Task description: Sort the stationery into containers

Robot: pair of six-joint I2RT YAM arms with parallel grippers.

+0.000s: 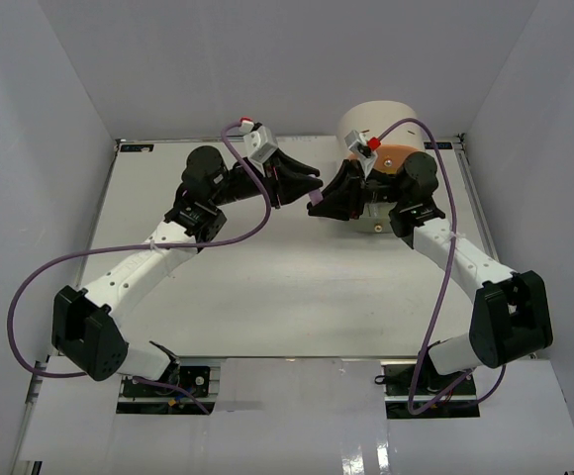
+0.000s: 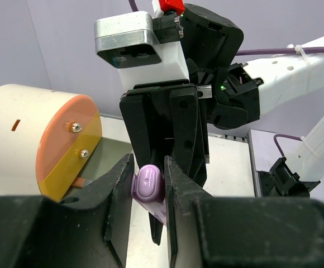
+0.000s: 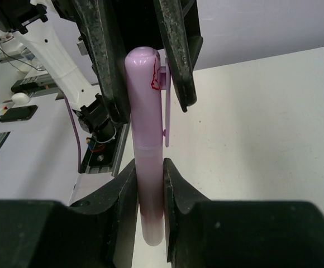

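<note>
A pink marker [image 3: 145, 111] with a clip is held between my two grippers above the middle of the table, as the top view [image 1: 316, 197] shows. My left gripper is shut on one end; its view shows the pink tip between the fingers. My right gripper is shut on the marker's paler end. The marker stands upright in the right wrist view, with the left gripper's black fingers around its upper part.
A cream rounded container [image 2: 17, 134] with an orange side panel and yellow front stands at the back right, behind my right gripper. The white tabletop [image 1: 267, 297] is otherwise clear.
</note>
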